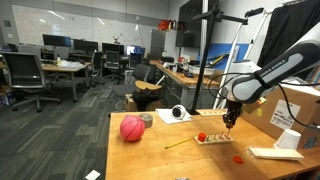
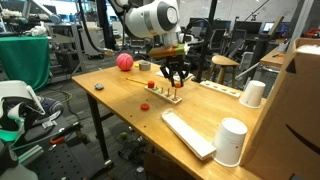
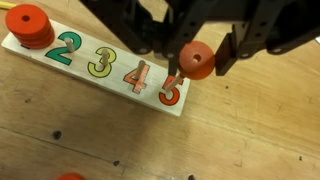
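Note:
A wooden board numbered 2 to 5 [image 3: 108,62] with upright pegs lies on the table. Red discs [image 3: 30,28] are stacked at its left end, over the place before the 2. My gripper is shut on an orange-red disc [image 3: 196,61] with a hole in its middle. This held disc is above the board's right end, close to the 5 and its peg; whether it touches the peg cannot be told. In exterior view 2 the gripper [image 2: 176,78] stands over the board [image 2: 164,95]. A loose red disc [image 1: 238,159] rests on the table in front of the board.
A yellow stick [image 1: 180,144] lies left of the board, with a pink-red ball [image 1: 132,128] farther left. A white cup [image 2: 230,142] and a long white block [image 2: 188,135] occupy the table's other end. Bare tabletop surrounds the loose disc.

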